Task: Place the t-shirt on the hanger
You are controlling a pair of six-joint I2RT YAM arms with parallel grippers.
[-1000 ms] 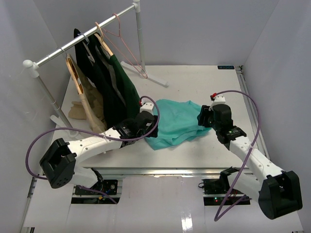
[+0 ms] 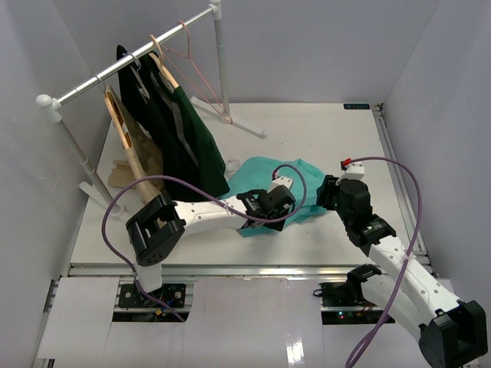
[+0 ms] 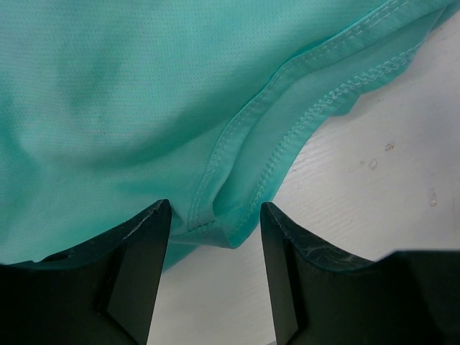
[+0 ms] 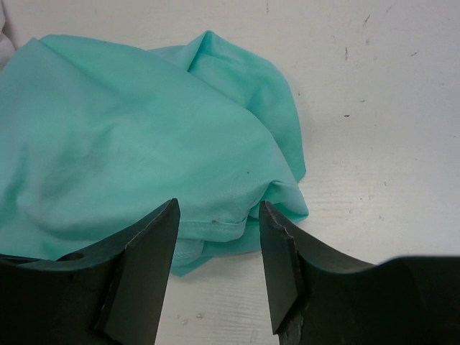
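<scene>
The teal t shirt (image 2: 257, 172) lies crumpled on the white table. My left gripper (image 2: 278, 215) is over its near part; in the left wrist view its open fingers (image 3: 129, 273) are at a hem fold near the shirt's edge. My right gripper (image 2: 330, 195) is open at the shirt's right side; in the right wrist view the shirt (image 4: 129, 144) lies beyond its fingertips, with nothing seen held. An empty pink hanger (image 2: 201, 77) hangs on the rail at the back left.
A clothes rack (image 2: 221, 54) on the left holds dark green and beige garments (image 2: 196, 142) on hangers, reaching near the table top. The table (image 2: 307, 126) is clear behind and to the right of the shirt. Walls enclose both sides.
My left gripper has moved right and toward the table's front over the shirt. My right gripper has shifted slightly right. The shirt looks unchanged.
</scene>
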